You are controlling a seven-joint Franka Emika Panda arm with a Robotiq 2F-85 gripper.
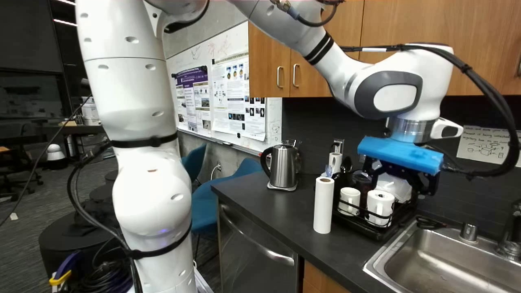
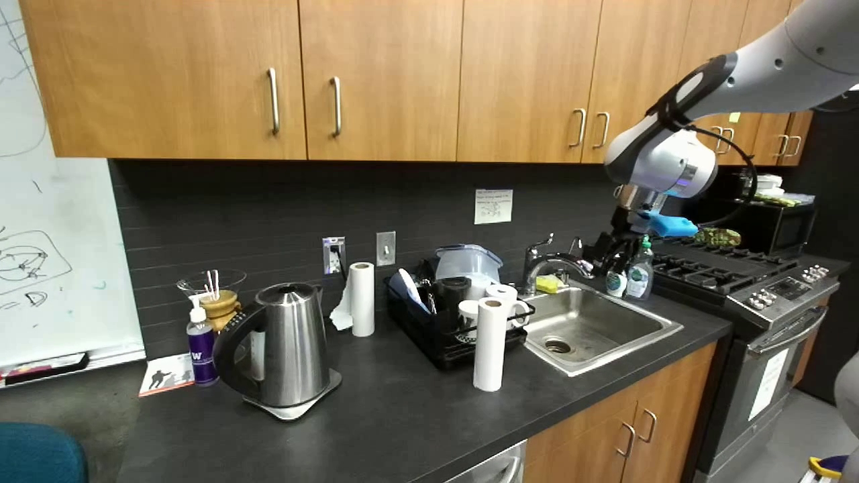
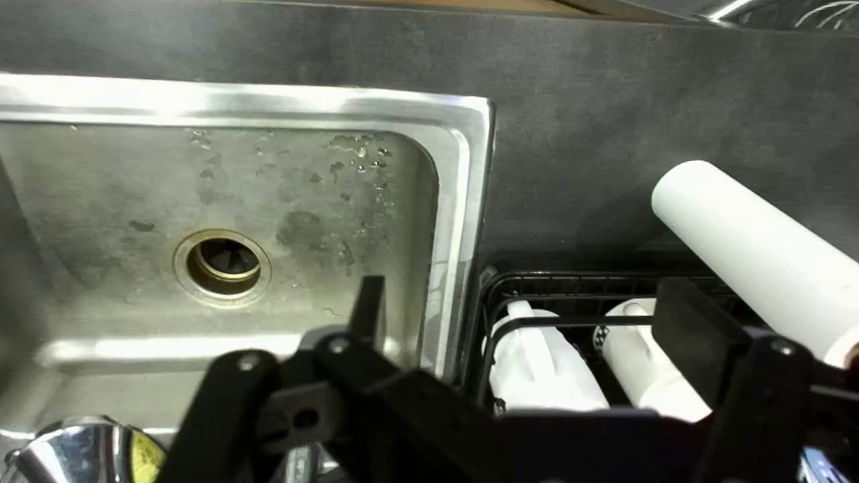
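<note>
My gripper [image 1: 401,181] hangs in the air above the dish rack beside the sink, its fingers wide apart and nothing held. In the wrist view one of its fingers [image 3: 368,310] overlaps the sink's edge, while the other finger [image 3: 694,334] covers part of the rack. Between them show a white mug [image 3: 541,366] and part of a second white mug [image 3: 644,358], both in the black rack [image 3: 564,283]. Outside the rack, a white paper roll [image 1: 323,205] stands upright on the counter.
A steel sink [image 2: 592,322] with a faucet [image 2: 556,259] adjoins the rack. Farther along are a steel kettle [image 2: 291,346] and another paper roll [image 2: 362,299]. Wooden cabinets [image 2: 531,80] hang overhead. Bare counter [image 2: 386,418] lies in front.
</note>
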